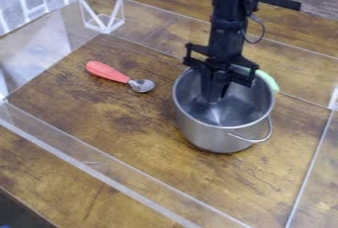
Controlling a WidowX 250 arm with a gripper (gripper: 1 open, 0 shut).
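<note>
My gripper (209,92) reaches down from the top of the view into a large steel pot (227,128) with a wire handle, its fingertips dark and hard to make out inside the rim. I cannot see anything held between them. A pale green object (267,80) lies just behind the pot's right rim, partly hidden. A spoon with a red handle (109,72) lies on the wooden table (93,153) to the left of the pot.
A clear triangular bracket (103,15) sits at the back left by the transparent edge panel. The table's front left and the area around the spoon are mostly clear.
</note>
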